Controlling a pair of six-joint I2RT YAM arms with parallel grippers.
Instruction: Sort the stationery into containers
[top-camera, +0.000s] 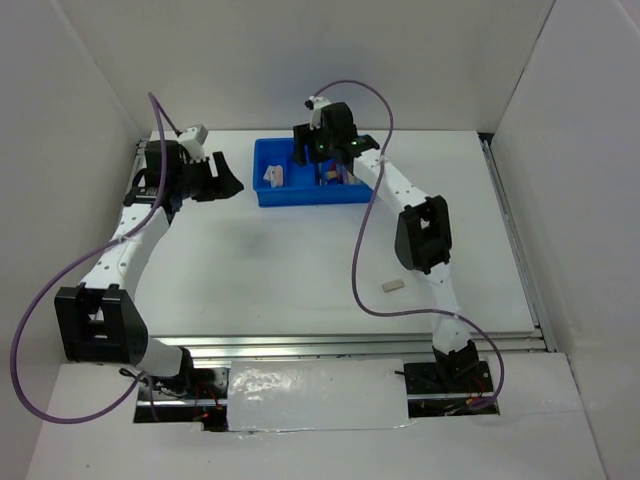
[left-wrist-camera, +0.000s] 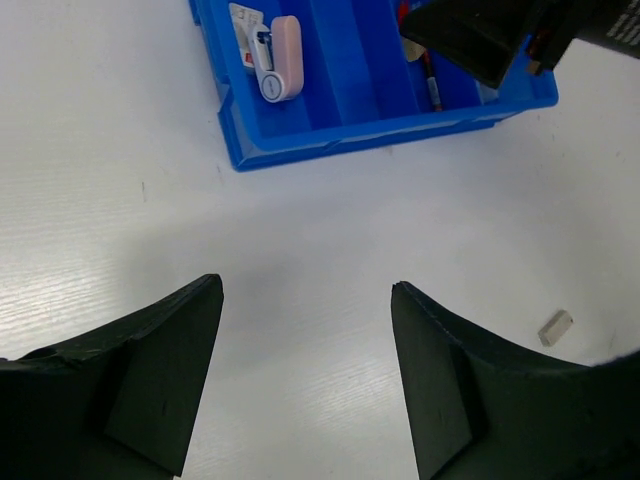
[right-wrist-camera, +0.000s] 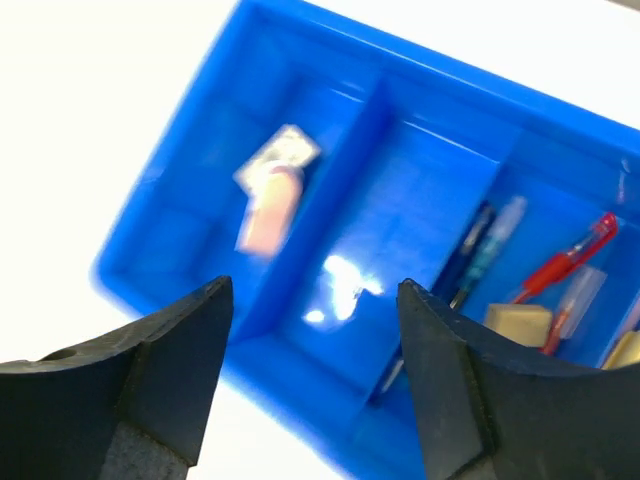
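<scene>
A blue divided box (top-camera: 314, 197) stands at the back middle. Its left compartment holds a pink-and-white piece (left-wrist-camera: 288, 55) and a small white packet (right-wrist-camera: 283, 150); the right holds several pens, including a red one (right-wrist-camera: 575, 255), and a beige block (right-wrist-camera: 520, 322). The middle one looks largely empty in the right wrist view. My right gripper is open above the box, nothing between its fingers. My left gripper stands open and empty over the table, left of the box. A small light grey block (top-camera: 393, 285) lies alone on the right front of the table.
The table (top-camera: 260, 270) is clear in its middle and left front. Walls (top-camera: 70, 120) enclose it at the back and sides. Purple cables loop along both arms.
</scene>
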